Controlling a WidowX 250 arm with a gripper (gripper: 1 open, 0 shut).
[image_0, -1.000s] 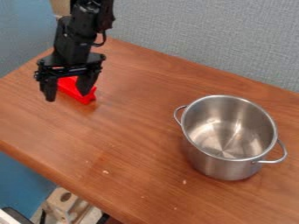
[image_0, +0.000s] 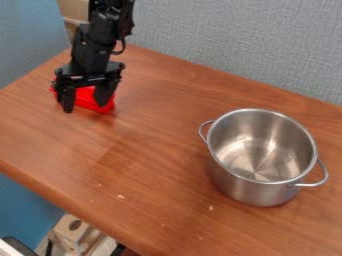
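My black gripper (image_0: 88, 88) hangs at the upper left of the camera view with its fingers open, low over a red block (image_0: 100, 100) on the wooden table. Its fingers come down around the block and partly hide it; whether they touch it I cannot tell.
A steel pot (image_0: 261, 185) with two handles stands on the right of the table (image_0: 160, 180). The middle and front of the table are clear. A grey wall runs along the back, and the table's left edge drops to a blue surface.
My gripper has shifted a little to the right since one second ago, its fingers now more closely over the red block. The pot has not moved.
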